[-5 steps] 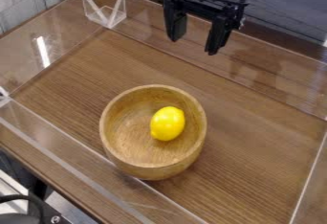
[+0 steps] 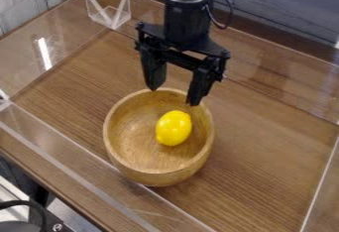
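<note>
A round tan bowl (image 2: pixel 137 149) stands in the lower middle with a yellow egg-shaped object (image 2: pixel 173 127) inside. My black gripper (image 2: pixel 175 84) hangs just above the bowl's back rim, its two fingers spread apart to left and right, open, with nothing visible between them.
A clear plastic V-shaped piece (image 2: pixel 111 13) stands at the back left. The wooden table (image 2: pixel 265 147) is clear to the right and left of the bowl. Cables (image 2: pixel 27 204) lie at the lower left edge.
My gripper has moved from the back of the table toward the camera, down to the bowl. The bowl and yellow object have not moved.
</note>
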